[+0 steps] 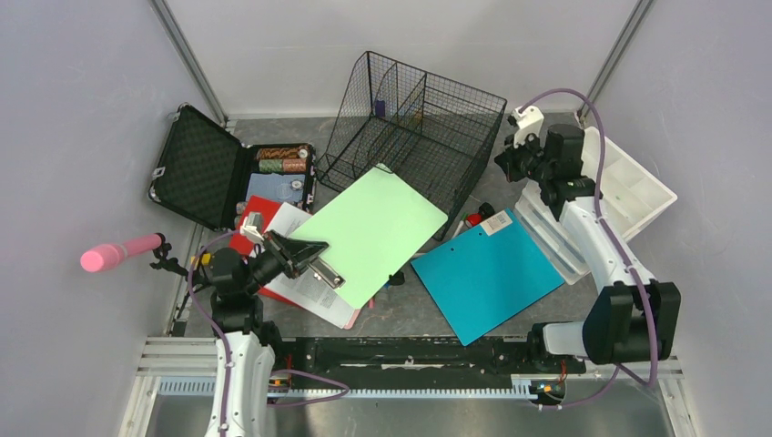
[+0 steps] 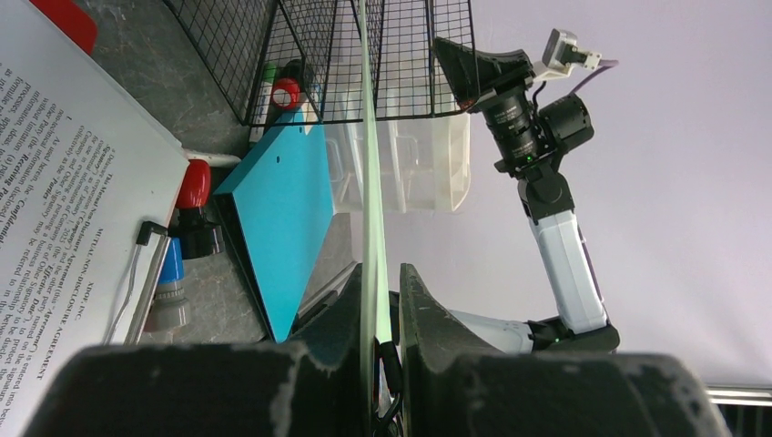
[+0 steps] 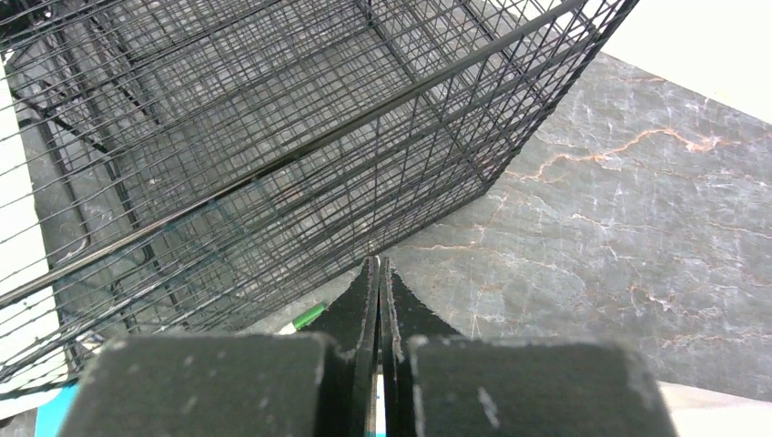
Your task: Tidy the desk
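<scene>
My left gripper is shut on the clip end of a pale green clipboard (image 1: pixel 380 235), seen edge-on between its fingers in the left wrist view. The board is held above the desk, its far corner over the front side of the black wire basket (image 1: pixel 437 137). To the right lies a teal folder (image 1: pixel 492 278) with a white label. My right gripper is shut, its fingertips together with nothing between them, close to the basket's right side. Under the left arm rest printed papers (image 1: pixel 314 296) and a red folder (image 1: pixel 259 214).
An open black case (image 1: pixel 205 168) holding wire spools stands at the left. White plastic trays (image 1: pixel 628 187) lie beneath the right arm. Small red and black items (image 2: pixel 193 205) lie between papers and folder. Bare desk (image 3: pixel 637 246) shows right of the basket.
</scene>
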